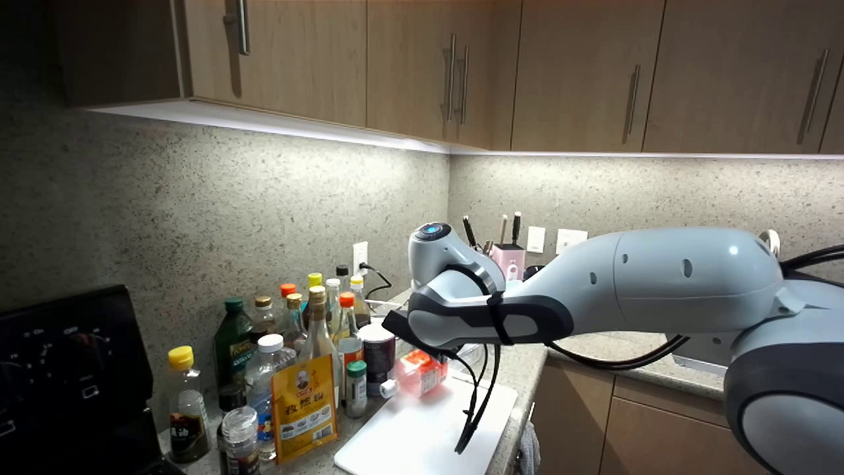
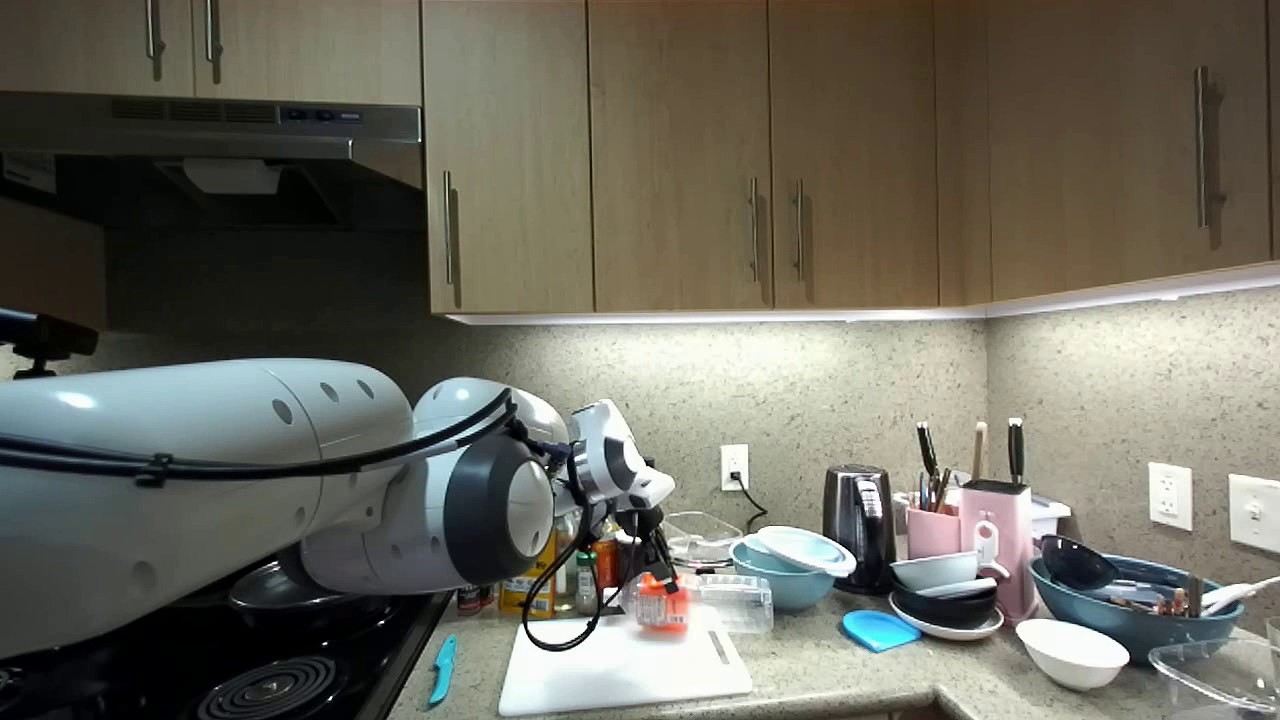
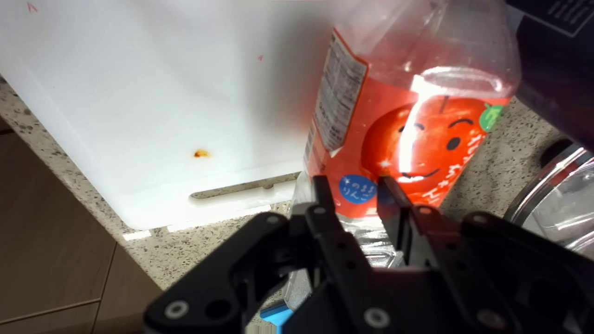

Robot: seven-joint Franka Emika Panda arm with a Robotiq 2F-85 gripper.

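Note:
A clear plastic bottle (image 3: 412, 144) with a red apple-face label lies on its side, partly on the white cutting board (image 3: 167, 94). Its white cap (image 1: 388, 388) points left, toward the sauce bottles, in exterior view 1. My gripper is open, its black fingers (image 3: 390, 195) parted over the lower end of the label. Bottle surface shows in the gap between them. From the second exterior view, the gripper appears at the bottle (image 2: 662, 606) from above; whether a fingertip touches it, I cannot tell.
Several sauce bottles and a yellow packet (image 1: 304, 408) crowd the wall side. Beyond the bottle are a clear container (image 2: 738, 600) and blue bowls (image 2: 786, 584). A turquoise knife (image 2: 444, 670) rests between stove and board. The board's front part is bare.

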